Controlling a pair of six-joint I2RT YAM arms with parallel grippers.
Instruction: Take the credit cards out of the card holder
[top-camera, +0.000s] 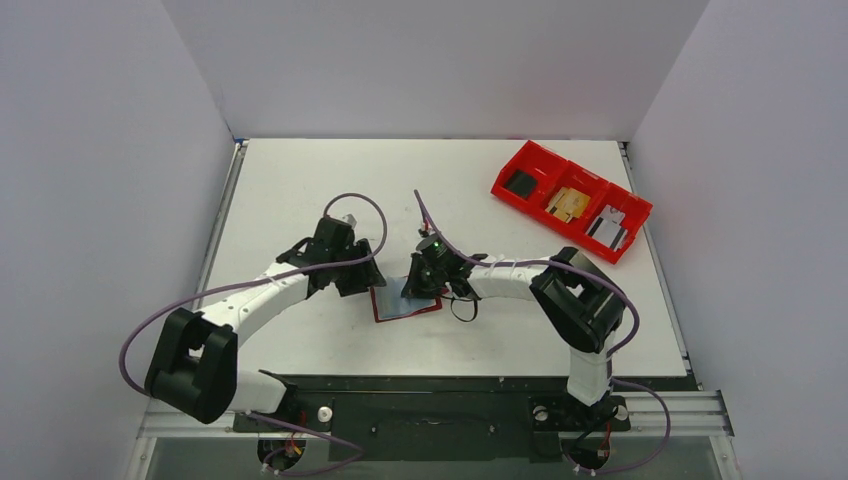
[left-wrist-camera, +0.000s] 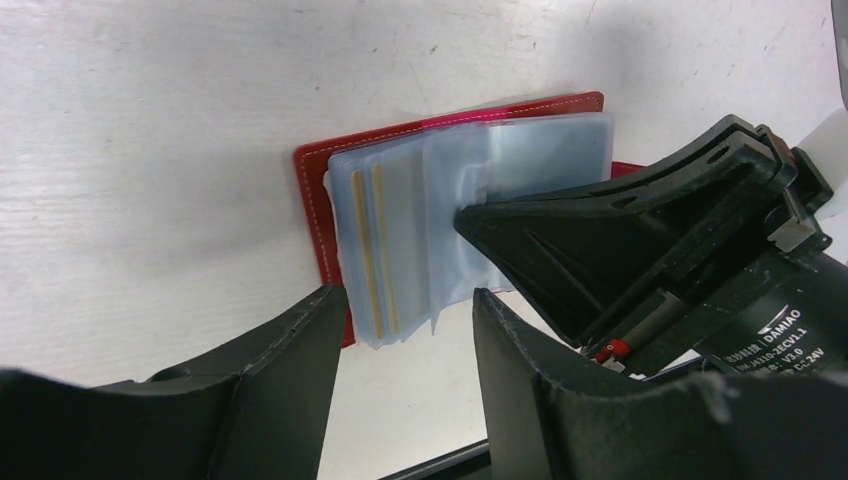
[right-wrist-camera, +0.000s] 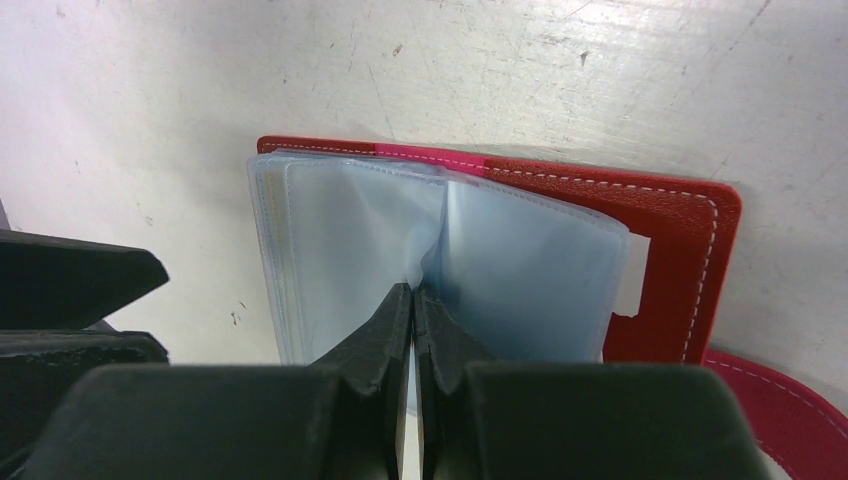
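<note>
The red card holder (left-wrist-camera: 315, 200) lies opened on the table, its clear plastic sleeves (left-wrist-camera: 395, 210) uppermost. Yellowish strips show along the left edge of the sleeves in the left wrist view. My right gripper is shut over the sleeves. A crease in the thin plastic runs up to its fingertips, but whether film is caught between them I cannot tell. On the holder's left side, my left gripper is open, its fingers (left-wrist-camera: 310, 345) apart with nothing between them. Any cards inside the sleeves are hard to make out.
A red tray (top-camera: 541, 209) with three compartments stands at the back right; a dark card (top-camera: 520, 183), yellow cards (top-camera: 567, 204) and pale cards (top-camera: 607, 230) lie in it. The table behind the holder is clear. The two grippers are close together.
</note>
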